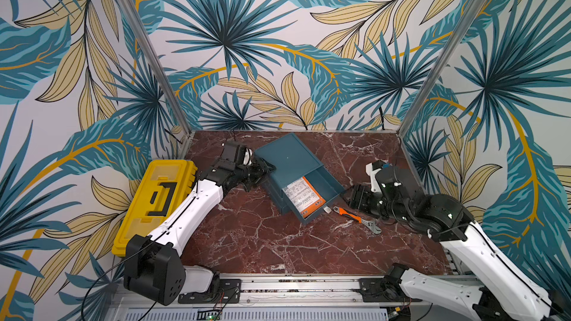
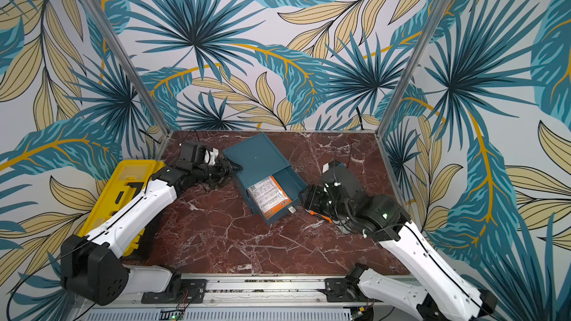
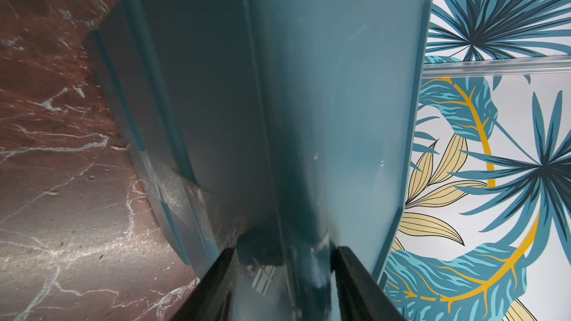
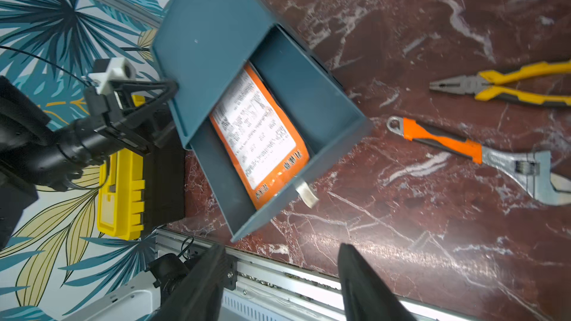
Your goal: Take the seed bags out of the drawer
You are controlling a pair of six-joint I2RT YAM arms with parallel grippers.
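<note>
The blue-grey drawer box [image 1: 288, 157] stands at an angle on the table with its drawer [image 4: 333, 104] pulled well out. Inside that drawer lies a seed bag [image 4: 255, 130], white with orange edges; its far end goes under the box top. Whether more bags lie beneath cannot be seen. My left gripper is shut on the box's side edge. In the right wrist view, my right gripper stands open with nothing between its fingers, apart from the drawer's front, where a pale pull tab [image 4: 307, 194] sticks out.
An orange-handled adjustable wrench [image 4: 440, 139] and yellow pliers [image 4: 490, 86] lie right of the drawer. A yellow toolbox [image 1: 154, 202] stands at the left. The front part of the table [image 1: 255, 243] is clear.
</note>
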